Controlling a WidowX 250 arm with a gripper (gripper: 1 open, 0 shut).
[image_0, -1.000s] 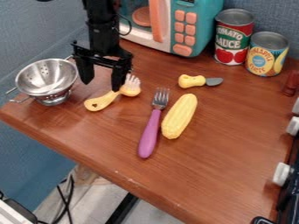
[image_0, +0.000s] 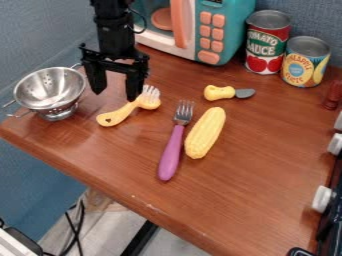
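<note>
My black gripper (image_0: 115, 82) hangs at the upper left over the wooden table (image_0: 227, 200), open, its fingers pointing down beside a small metal colander (image_0: 51, 92). Just below and right of it lies a yellow-handled toy utensil (image_0: 118, 114) with a pale head. A purple-handled fork (image_0: 171, 150) lies in the middle, with a yellow corn cob (image_0: 205, 133) to its right. A small yellow-handled toy knife (image_0: 221, 93) lies farther back. Whether anything sits between the fingertips is hard to tell; none shows.
A teal toy microwave (image_0: 201, 30) stands at the back, with a tomato can (image_0: 265, 45) and a yellow can (image_0: 305, 62) to its right. A red bottle (image_0: 334, 95) and a dark appliance (image_0: 331, 200) line the right edge. The front middle is clear.
The gripper has shifted slightly left, toward the colander, over the last second. The colander has shifted slightly left; the other objects on the table have not moved.
</note>
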